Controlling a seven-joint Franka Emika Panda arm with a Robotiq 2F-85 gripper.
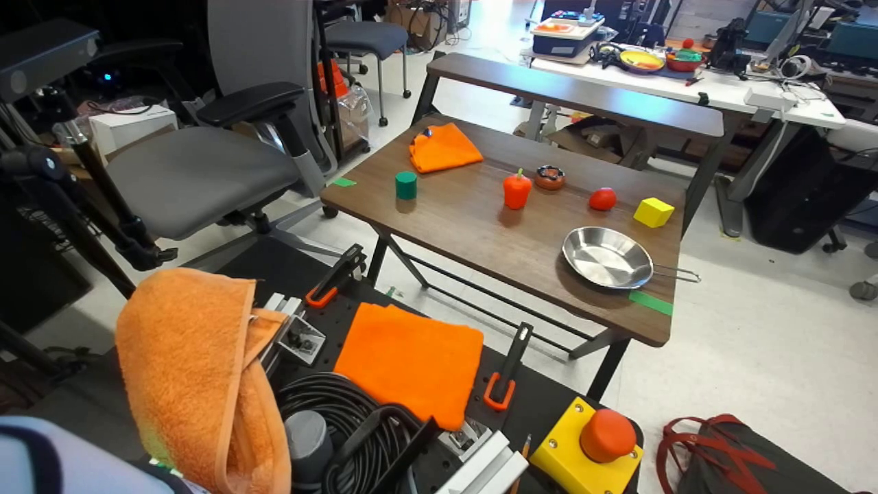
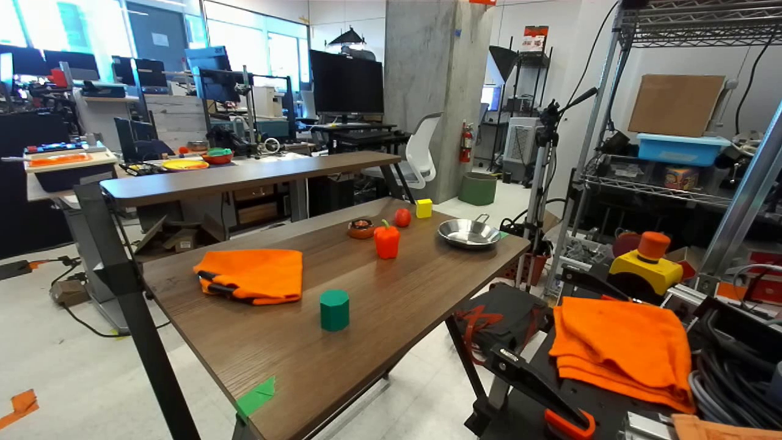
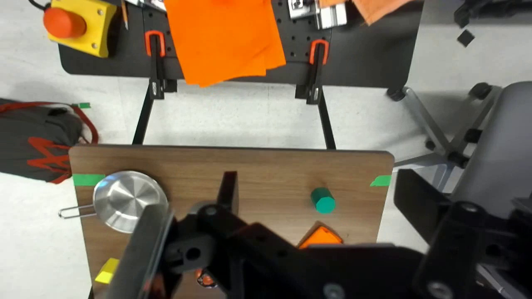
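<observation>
In the wrist view my gripper is open and hangs above the brown table, with nothing visible between its fingers. On the tabletop stand a green cylinder at the left and an orange-red pepper near the middle. Behind the pepper is a small brown bowl with something dark in it. A red tomato and a yellow block sit toward the right. The steel pan lies at the front right. A folded orange cloth rests at the back left. My gripper hides the pepper and tomato from the wrist view.
A raised shelf runs along the table's back edge. Across a floor gap is a black bench with another orange cloth, clamps and a yellow box with a red button. A grey chair stands left. The table's front middle is bare.
</observation>
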